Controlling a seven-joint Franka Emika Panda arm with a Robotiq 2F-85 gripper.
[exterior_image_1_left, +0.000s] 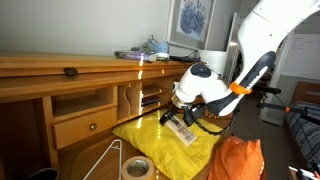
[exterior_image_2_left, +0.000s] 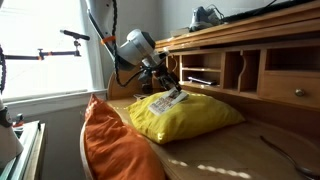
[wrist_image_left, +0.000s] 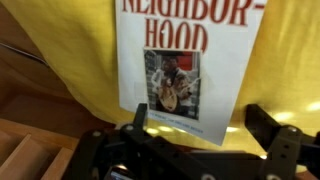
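A white book (wrist_image_left: 182, 75) with red lettering and a small picture lies on a yellow cloth-like bag (exterior_image_1_left: 147, 133). In the wrist view its lower edge reaches down between the two black fingers of my gripper, which stand wide apart on either side. The gripper is open, and neither finger visibly presses on the book. From outside, the book (exterior_image_2_left: 167, 101) shows below the gripper (exterior_image_2_left: 168, 80), resting on top of the yellow bag. How much height is left between fingertips and cover, I cannot tell.
An orange bag (exterior_image_1_left: 237, 160) lies in front of the yellow one. A roll of tape (exterior_image_1_left: 138, 168) and a thin white-grey tool (exterior_image_1_left: 106, 154) sit on the desk to the left. Wooden drawers and cubbies (exterior_image_1_left: 85, 125) rise along the back.
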